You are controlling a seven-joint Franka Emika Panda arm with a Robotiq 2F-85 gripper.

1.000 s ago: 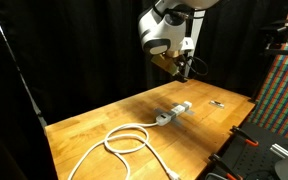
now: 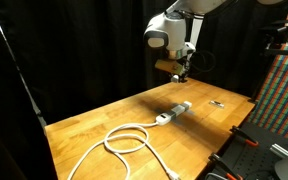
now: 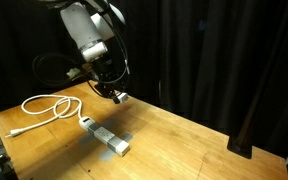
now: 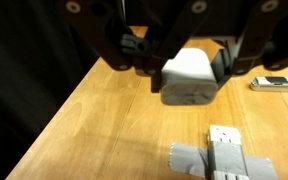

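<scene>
In the wrist view, my gripper is shut on a small white block-like object [image 4: 188,88], perhaps a plug or adapter. The same white object [image 3: 122,97] hangs from my gripper [image 3: 114,94] in the second exterior view, apart from the power strip. The white power strip [image 4: 225,152] lies on the table, with grey tape [image 4: 190,159] across it. From the first exterior view, my gripper [image 2: 178,76] is held above the table, beyond the strip [image 2: 174,113]. The sides of the held object are partly hidden by the fingers.
A white cord [image 2: 114,135] loops over the near left of the table [image 2: 84,125]. Beyond the strip lies a small white and dark item [image 4: 274,83]. Much of the wooden tabletop is bare. Black curtains stand behind, and a dark stand [image 3: 242,140] is at the back.
The hand now looks more upright. My arm and gripper have shifted over the last second, but neither the strip nor its cord has visibly moved.
</scene>
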